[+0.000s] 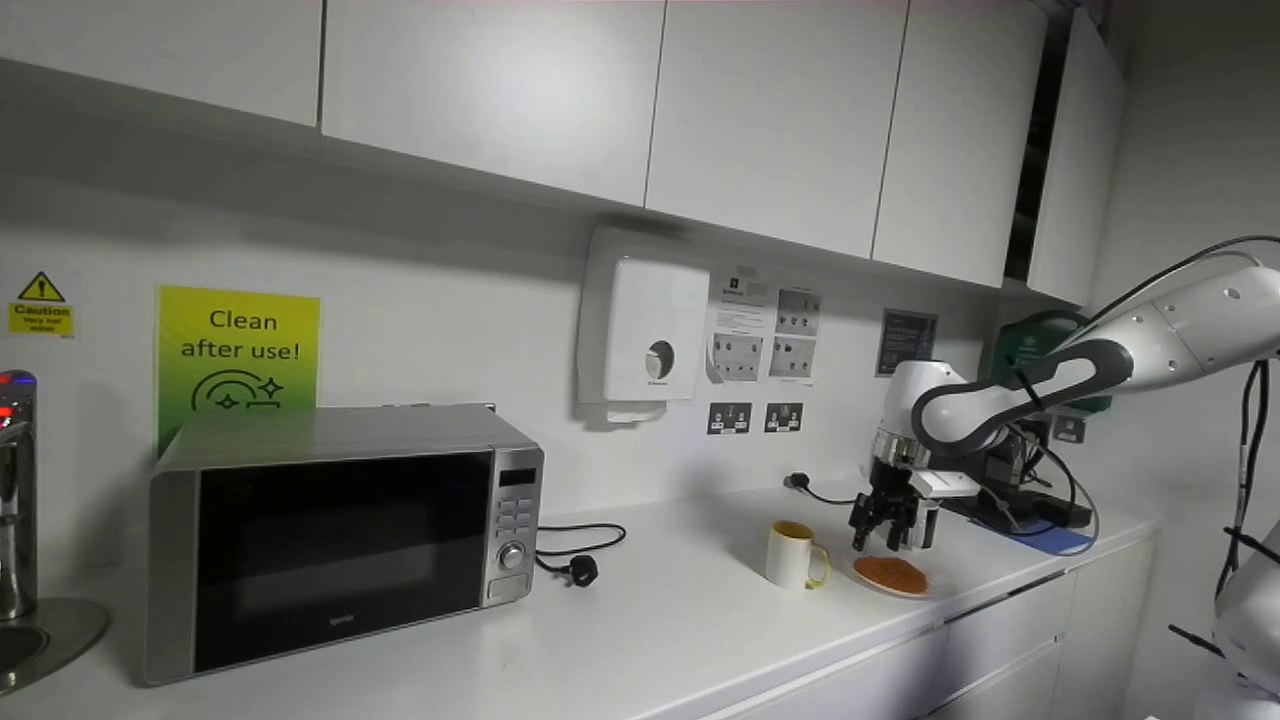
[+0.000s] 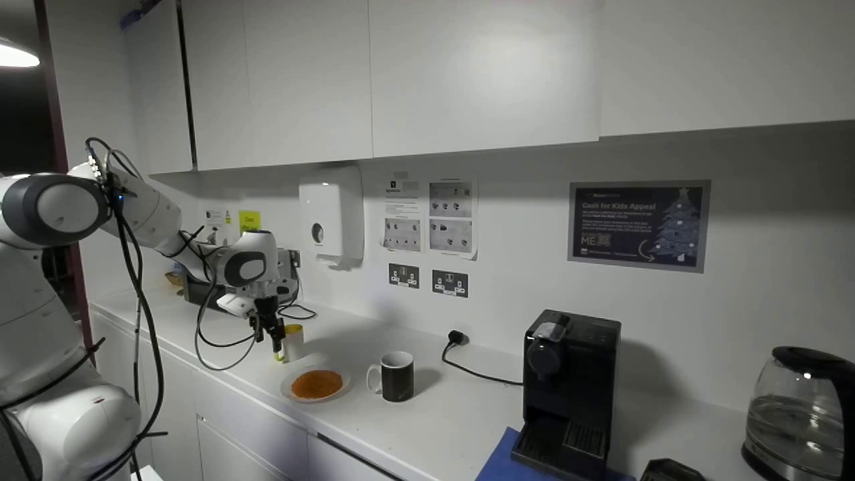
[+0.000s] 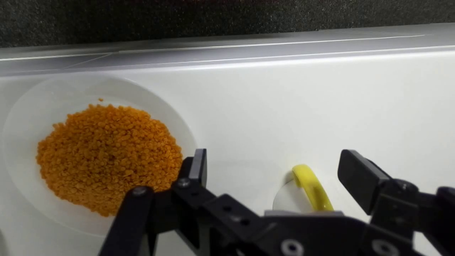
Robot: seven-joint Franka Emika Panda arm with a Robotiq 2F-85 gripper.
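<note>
My gripper is open and empty, pointing down above the counter, its two black fingers wide apart in the wrist view. Between and below them shows the yellow handle (image 3: 314,188) of a white mug (image 1: 789,558) with a yellow inside; the gripper hides most of its body there. A white plate (image 3: 25,192) heaped with orange lentils (image 3: 106,153) lies left of the fingers in the wrist view, one finger overlapping its edge from above. The black mug (image 2: 398,377) with a pale handle stands upright to the right of the plate in exterior view 2.
A microwave (image 1: 342,540) stands on the counter (image 1: 648,648) with free room between it and the white mug. At the other end are a coffee machine (image 2: 573,385) on a blue mat (image 2: 498,458) and a glass kettle (image 2: 797,417). The counter's front edge runs close beside the plate.
</note>
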